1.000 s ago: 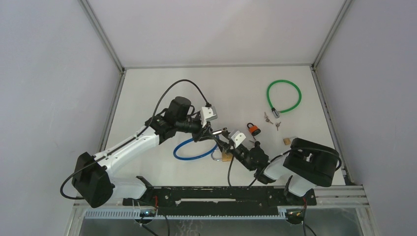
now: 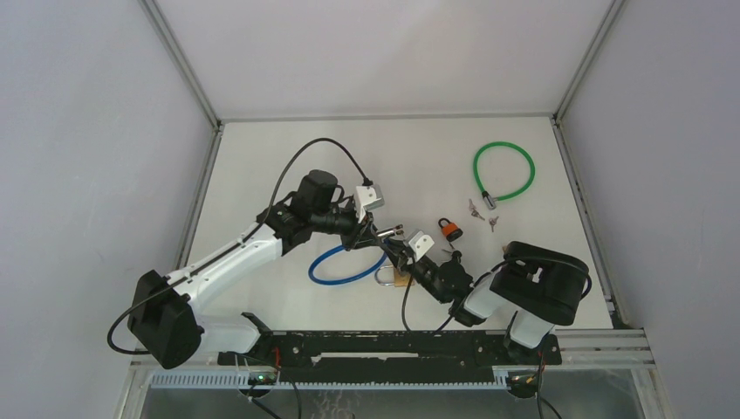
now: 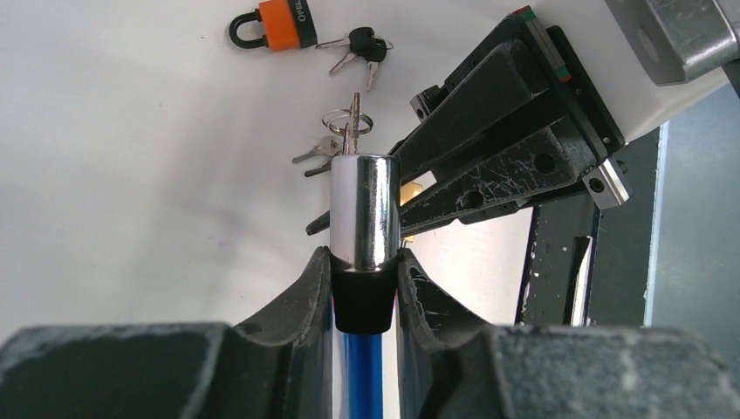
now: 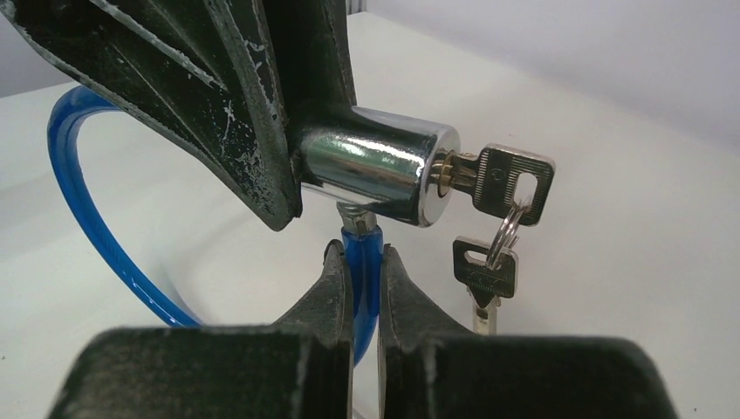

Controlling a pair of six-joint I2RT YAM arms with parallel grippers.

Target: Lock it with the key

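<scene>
The blue cable lock's chrome cylinder is between the fingers of my left gripper, which grips its black collar, with the blue cable running back below. A key sits in the cylinder's end face, and a second key dangles from its ring. My right gripper is shut on the blue cable just under the metal end fitting, which meets the side of the cylinder; whether it is fully seated is hard to tell. The cable loops away to the left in the right wrist view.
An orange padlock and loose keys lie to the right. The green cable lock rests at the back right. A brass padlock lies beneath the right gripper. The back left of the table is clear.
The right arm has shifted slightly, its elbow moving a little left and its gripper staying close to the cylinder. My left arm is nearly still.
</scene>
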